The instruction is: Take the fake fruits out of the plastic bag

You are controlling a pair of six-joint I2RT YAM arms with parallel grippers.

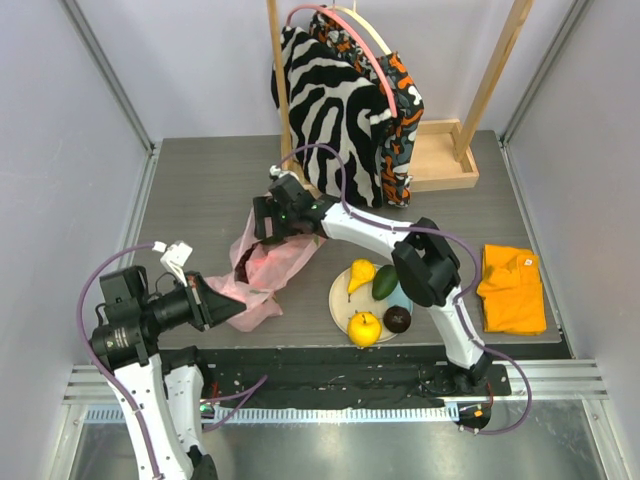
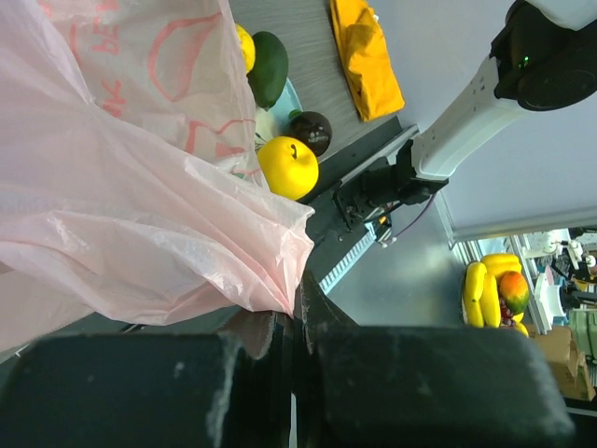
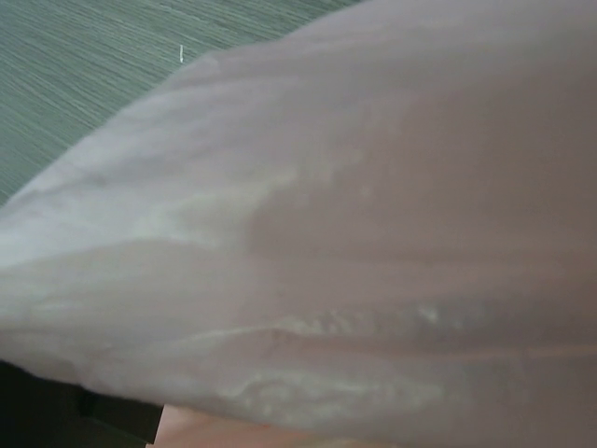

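A pale pink plastic bag (image 1: 285, 262) lies across the middle left of the table, its mouth spread. Its near edge is pinched in my left gripper, which is shut on the thin film. Inside the bag shows a dark red, bumpy fruit (image 1: 243, 265), perhaps grapes. At the far end of the bag, my right gripper (image 1: 264, 222) stands open, its fingers reaching down into the opening. Bag film fills most of the right wrist view, with only one dark finger (image 3: 84, 411) showing at lower left; what lies between the fingers is hidden.
Right of the bag a round plate (image 1: 339, 305) holds a yellow pear (image 1: 360, 275), a green avocado (image 1: 384, 282), a yellow apple (image 1: 364, 328) and a dark round fruit (image 1: 397, 319). An orange cloth (image 1: 512, 290) lies far right. Patterned bags (image 1: 335, 105) hang behind.
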